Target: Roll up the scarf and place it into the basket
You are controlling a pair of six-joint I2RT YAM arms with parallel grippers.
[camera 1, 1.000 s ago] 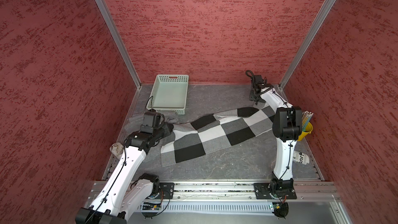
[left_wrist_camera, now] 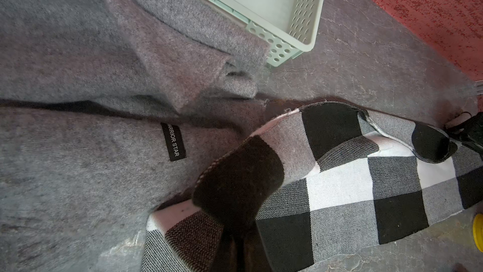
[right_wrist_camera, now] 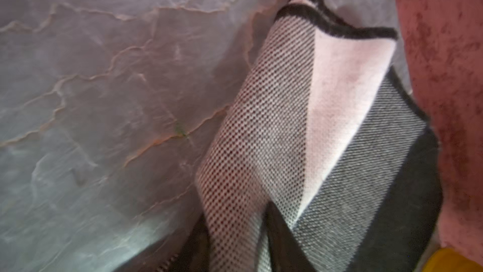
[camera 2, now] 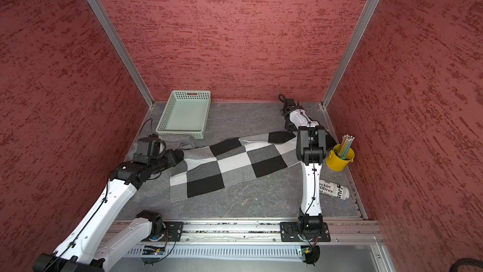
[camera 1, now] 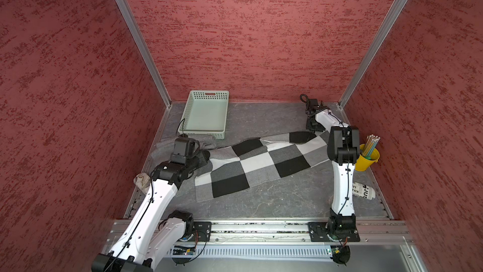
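Note:
A black, white and grey checked scarf lies lengthwise across the table, its far edge raised in folds. Plain grey cloth with a black label adjoins its left end; I cannot tell whether the two are one piece. My left gripper is shut on a bunched dark fold of scarf at the left. At the right end, my right gripper stands part open, its fingers on either side of a grey woven fold. A pale green basket, empty, sits behind the left part of the scarf.
On the right stand a yellow bucket of sticks and, nearer, a lying white printed roll. A crumpled beige cloth is at the far left. Bare table shows behind and in front of the scarf.
The left arm, the basket and most of the scarf look unchanged.

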